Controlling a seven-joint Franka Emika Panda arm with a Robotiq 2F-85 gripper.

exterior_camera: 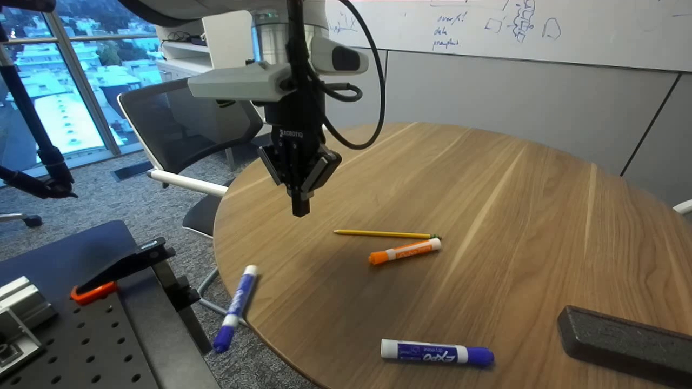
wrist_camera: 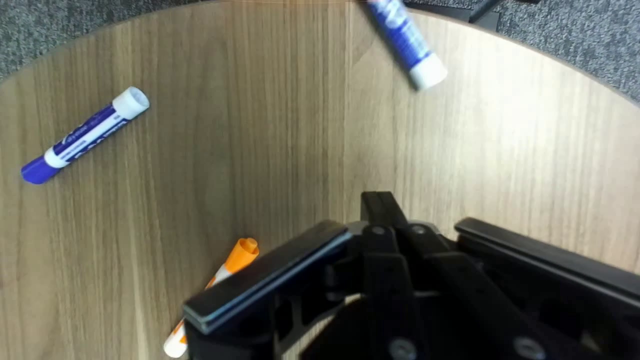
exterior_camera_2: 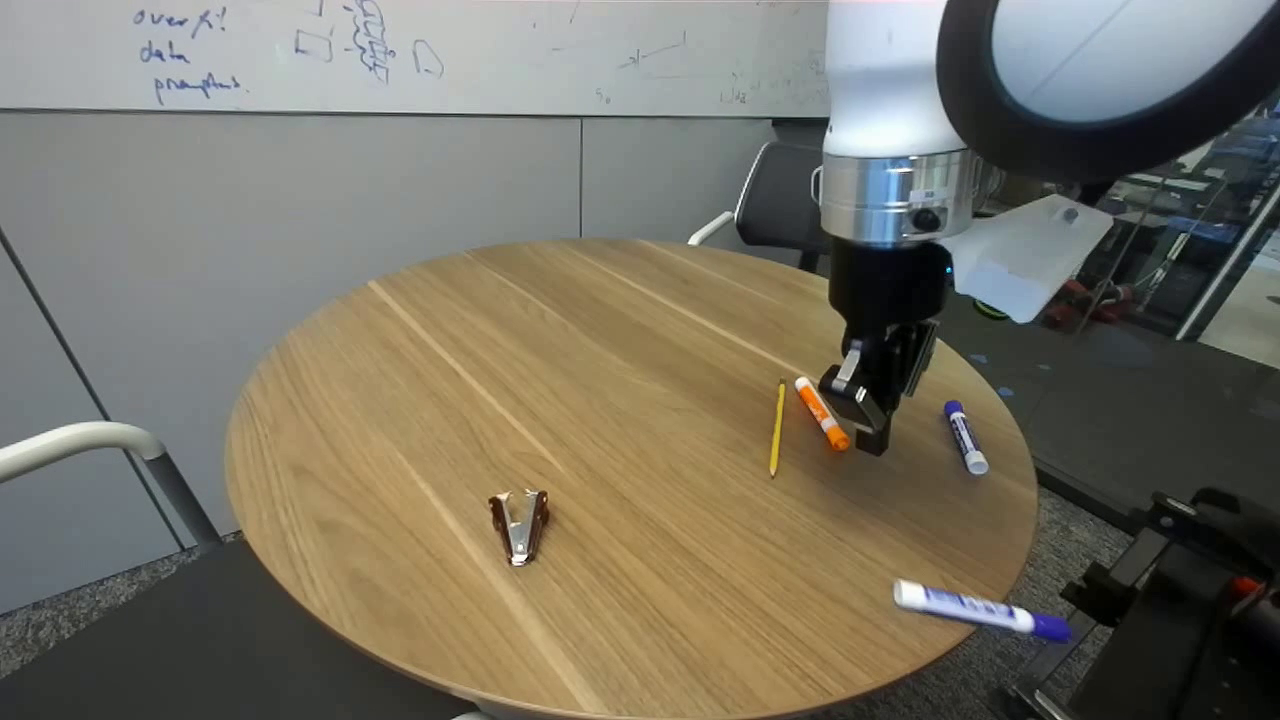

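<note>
My gripper [exterior_camera: 300,208] hangs above the table with its fingers together and nothing between them. One blue marker [exterior_camera: 238,304] leans out past the table's rim, its purple cap off the edge. Its body is blurred at the top of the wrist view, as if moving. A second blue marker [wrist_camera: 85,136] lies flat on the wood. An orange marker [exterior_camera: 405,250] rests beside a yellow pencil [exterior_camera: 387,234]. In exterior view 2 my gripper [exterior_camera_2: 872,442] appears in front of the orange marker's right side, apart from the edge marker [exterior_camera_2: 981,608].
A staple remover [exterior_camera_2: 518,528] sits on the round table [exterior_camera_2: 360,432]. A dark eraser-like block [exterior_camera: 626,347] lies at the right in exterior view 1. Beyond the rim stand a dark cart [exterior_camera: 104,249] and chairs. Much of the tabletop is bare.
</note>
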